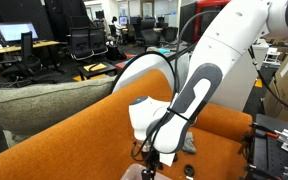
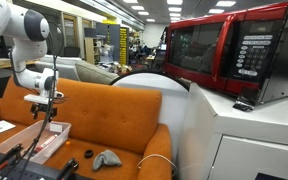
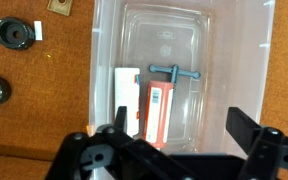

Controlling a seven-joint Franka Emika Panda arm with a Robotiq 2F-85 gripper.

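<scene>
A clear plastic bin (image 3: 104, 60) fills the middle of the wrist view. Inside it lie a white box (image 3: 127, 98), a red-and-white box (image 3: 158, 112) and a blue-grey bar-shaped piece (image 3: 174, 72). My gripper is over the bin with its black fingers wide apart and nothing held between them. In exterior view 1 the gripper (image 1: 154, 162) hangs low at the bin (image 1: 136, 173), whose lower part is cut off by the frame. Exterior view 2 shows the bin (image 2: 62, 146) on the orange couch.
Two black rings (image 3: 14, 34) and a small tan square (image 3: 60, 6) lie left of the bin. A grey cloth (image 2: 106, 160) rests on the seat. The orange backrest (image 1: 74, 120) rises behind the arm.
</scene>
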